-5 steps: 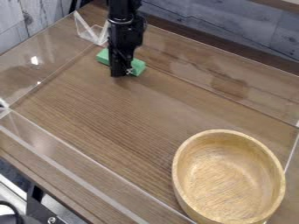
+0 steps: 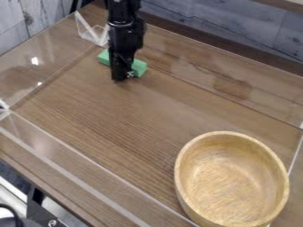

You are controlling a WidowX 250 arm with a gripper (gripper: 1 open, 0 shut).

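The black gripper (image 2: 120, 66) hangs at the upper middle-left, its fingers down at a green object (image 2: 137, 66), partly hidden behind it, on the wooden table (image 2: 142, 133). Whether the fingers are shut on the green object cannot be made out.
An empty pale wooden bowl (image 2: 232, 177) sits at the lower right. Clear or white plastic (image 2: 92, 31) lies near the back left beside the arm. The middle of the table is clear, with a wall along the back.
The gripper has shifted very slightly; the green object stays in about the same place.
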